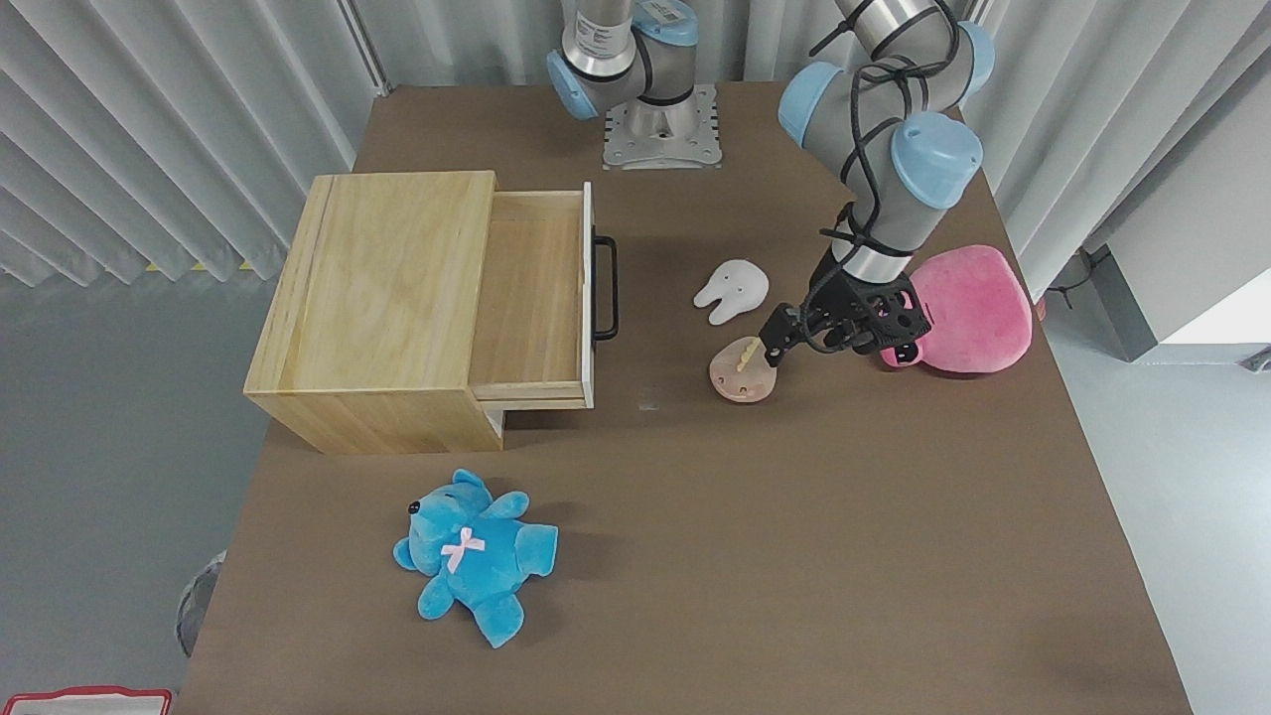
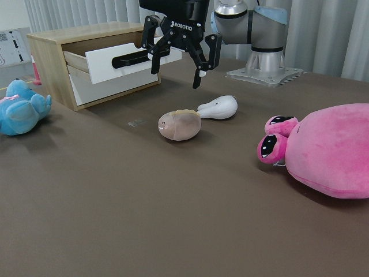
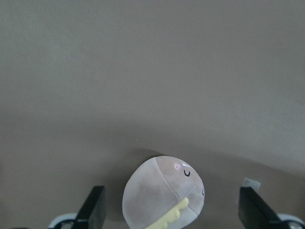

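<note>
My gripper (image 2: 176, 68) hangs open above a small round beige plush (image 1: 741, 371) with a yellow crest, beside it toward the right in the front view; in the wrist view the plush (image 3: 159, 191) sits low between the spread fingers. A white rabbit-head plush (image 1: 739, 286) lies just behind it. A pink plush (image 1: 967, 310) with big eyes lies to the right, partly under the arm in the front view.
A wooden cabinet (image 1: 369, 286) has its drawer (image 1: 524, 298) pulled out, black handle facing right. A blue bear (image 1: 483, 560) lies at the front left. The table's front middle (image 1: 810, 572) is clear.
</note>
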